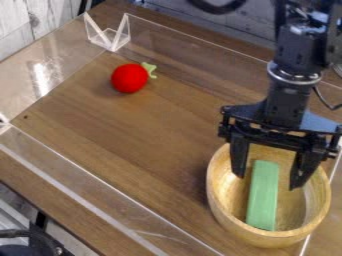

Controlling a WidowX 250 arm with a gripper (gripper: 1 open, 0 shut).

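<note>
My black gripper (pixel 277 150) is low on the right, open, its fingers spread over the upper part of a tan bowl (pixel 221 200). Inside the bowl lies an elongated light green object (pixel 263 200), just below the gripper. A red round fruit or vegetable with a green top (pixel 128 78) rests on the wooden table at the upper left.
The wooden table (pixel 120 150) is clear through its middle and lower left. A clear angular object (pixel 107 30) stands at the back left, near a grey wall. Clear plastic edging runs along the table's left side.
</note>
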